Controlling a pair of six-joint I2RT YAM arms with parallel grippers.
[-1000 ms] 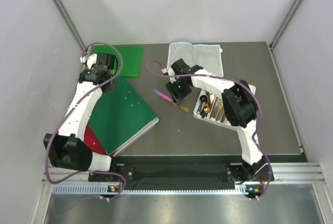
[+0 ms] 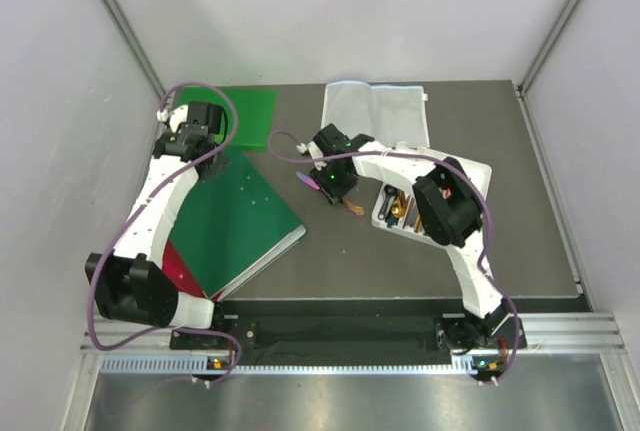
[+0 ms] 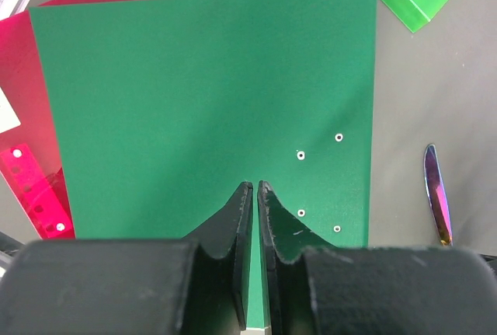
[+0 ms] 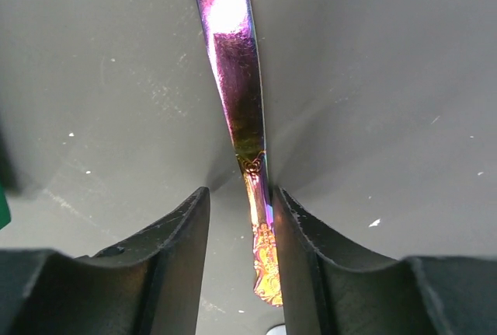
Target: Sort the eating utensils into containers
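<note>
On the grey table lies a knife with a purple blade and a gold handle; its middle is hidden in the top view. Low over it, my right gripper is open, with the knife's handle between its fingers and close to the right finger. A white sectioned container at the right holds several utensils, partly covered by the right arm. Over the green binder hovers my left gripper, its fingers a narrow gap apart and nothing between them.
The green binder covers much of the left side, with a red folder beneath it. At the back lie a bright green folder and a white open folder. Bare table shows at front centre and far right.
My right gripper has moved left and come down over the knife, covering its middle. The left arm and the knife have not visibly moved.
</note>
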